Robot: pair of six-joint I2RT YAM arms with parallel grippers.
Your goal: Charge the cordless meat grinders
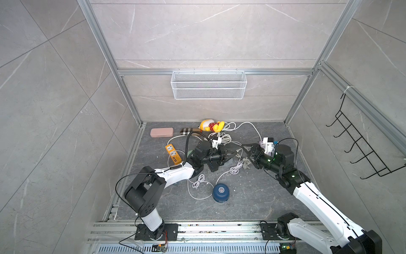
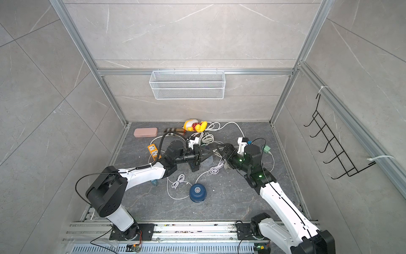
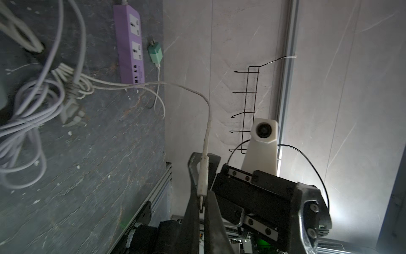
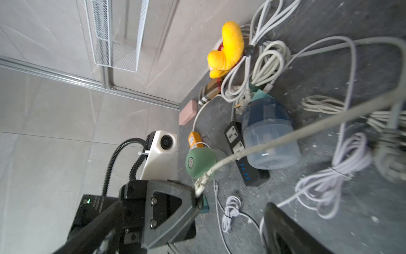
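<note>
My left gripper is shut on the plug end of a white cable (image 3: 203,175); the thin metal tip pokes out between its fingers. The cable arcs up and away toward the floor. My right gripper stands open, its blurred fingers wide apart, facing the left gripper with nothing between them. In the right wrist view, a green grinder (image 4: 200,162) with a clear cup lies behind the left gripper, and a dark-blue grinder with a clear cup (image 4: 272,146) is beside it. Another round blue one (image 1: 220,192) stands at the front in the top left view.
A black power strip (image 4: 246,163) lies between the two cups. A purple strip (image 3: 127,48) and a green adapter (image 3: 155,53) lie by the right wall. Coiled cables (image 4: 334,177), an orange strip (image 1: 173,154) and a plush toy (image 1: 211,125) are around. The front floor is mostly bare.
</note>
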